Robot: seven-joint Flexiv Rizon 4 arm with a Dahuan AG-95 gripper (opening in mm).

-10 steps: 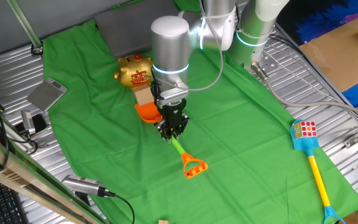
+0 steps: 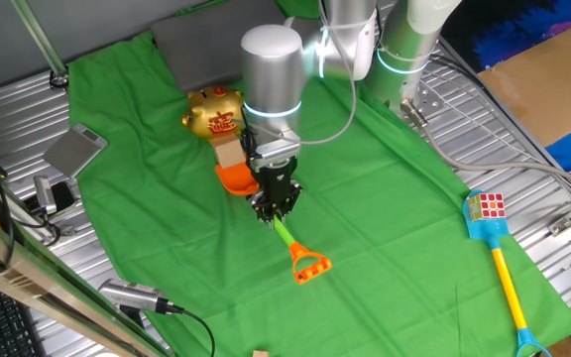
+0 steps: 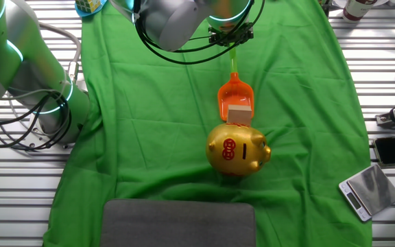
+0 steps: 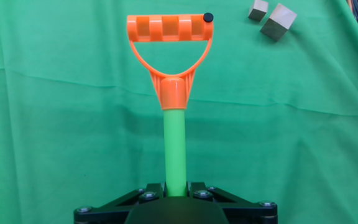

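A toy shovel with an orange D-shaped handle point(image 4: 173, 84) and a green shaft point(image 4: 175, 146) lies along the cloth. My gripper is shut on the shaft, one finger pressed to each side of it. In exterior view 1 the gripper point(image 2: 275, 212) points down between the handle and the orange scoop point(image 3: 233, 92). A wooden block point(image 3: 239, 114) sits at the scoop's front edge; whether it rests fully inside cannot be told. Just beyond it stands a golden piggy bank point(image 3: 233, 149), close to the block.
A blue shovel point(image 2: 487, 228) bearing a puzzle cube point(image 2: 486, 206) lies at the right. Two small wooden blocks point(image 4: 278, 22) sit past the handle. A grey pad point(image 3: 178, 223) lies behind the piggy bank; a small scale point(image 3: 369, 191) lies off to one side. Green cloth around the shovel is mostly clear.
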